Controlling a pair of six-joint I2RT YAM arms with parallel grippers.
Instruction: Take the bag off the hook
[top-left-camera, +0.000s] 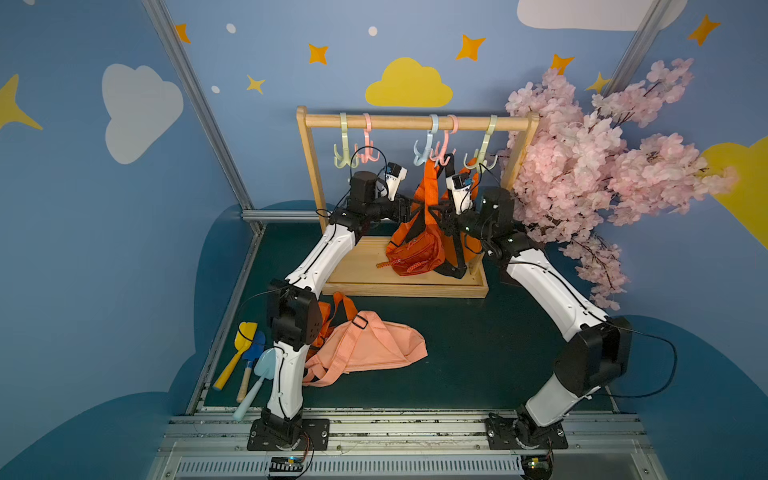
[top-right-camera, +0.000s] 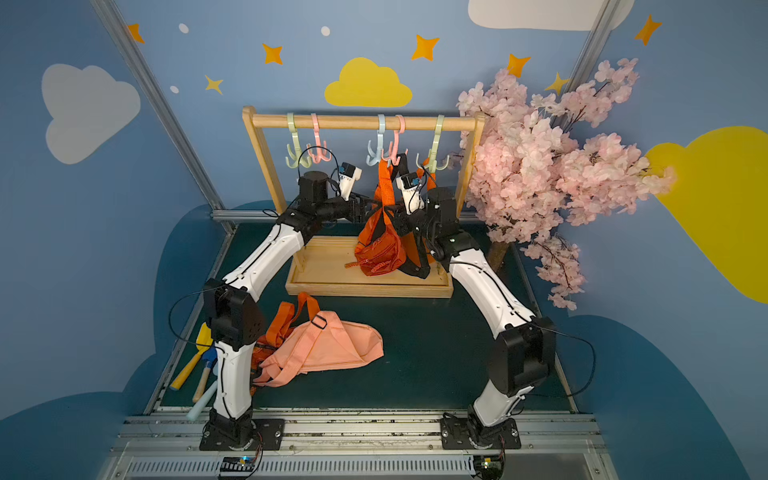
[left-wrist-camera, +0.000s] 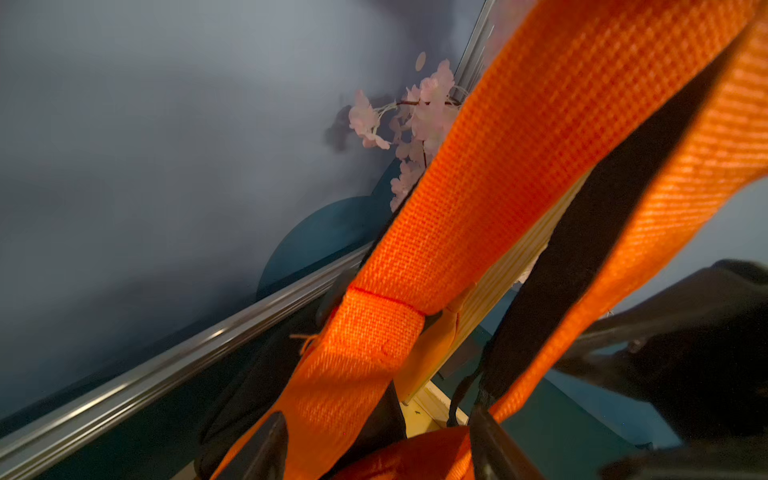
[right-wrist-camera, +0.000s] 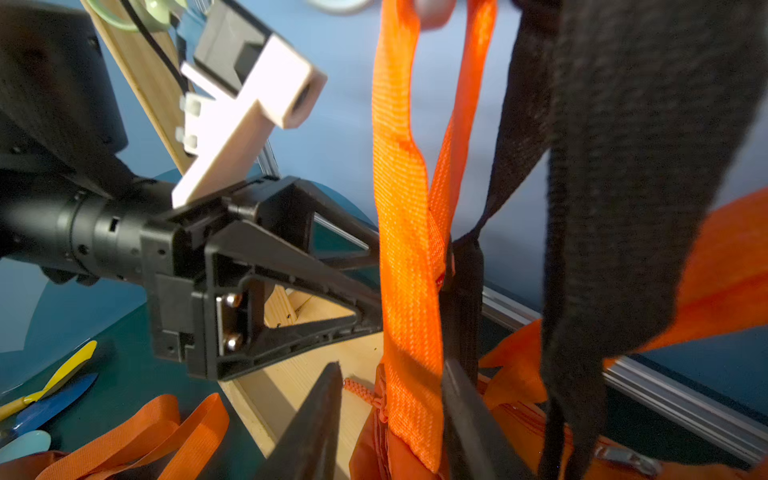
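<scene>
An orange bag (top-left-camera: 416, 254) hangs from a pink hook (top-left-camera: 445, 144) on the wooden rack by its orange strap (right-wrist-camera: 408, 320). Beside it a second orange bag with black straps (right-wrist-camera: 632, 160) hangs further right. My left gripper is part open at the orange strap, which runs down between and past its fingers; in the right wrist view its tips are hidden behind that strap. From the right, my right gripper stands open, with the orange strap seen between its fingers; whether it touches them I cannot tell.
The rack's wooden base (top-left-camera: 352, 289) lies under the bags. On the green table are a pink bag (top-left-camera: 376, 348), another orange strap and several toy shovels (top-left-camera: 237, 356). Pink blossoms (top-left-camera: 592, 152) crowd the right side. The front right of the table is clear.
</scene>
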